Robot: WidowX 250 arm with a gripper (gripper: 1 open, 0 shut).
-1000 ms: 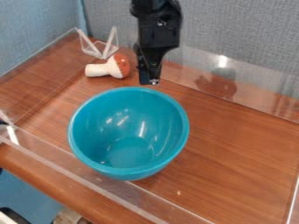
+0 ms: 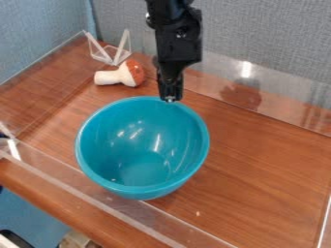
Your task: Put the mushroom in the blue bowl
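Note:
The mushroom (image 2: 120,75), an orange-red cap with a pale stem, lies on its side on the wooden table at the back left. In front of it, near the middle, stands the blue bowl (image 2: 142,147), and I see nothing inside. My black gripper (image 2: 171,95) points down just behind the bowl's far rim, to the right of the mushroom and apart from it. Its fingers look close together from this angle, and whether there is a gap between them is too small to make out.
A clear plastic piece with white edges (image 2: 111,45) stands right behind the mushroom. Clear low walls edge the table, with a grey back wall (image 2: 265,39) beyond. The wooden table (image 2: 258,174) is bare to the right of the bowl.
The gripper has come slightly lower and a little to the right, nearer the bowl's far rim. The mushroom and the bowl have stayed where they were.

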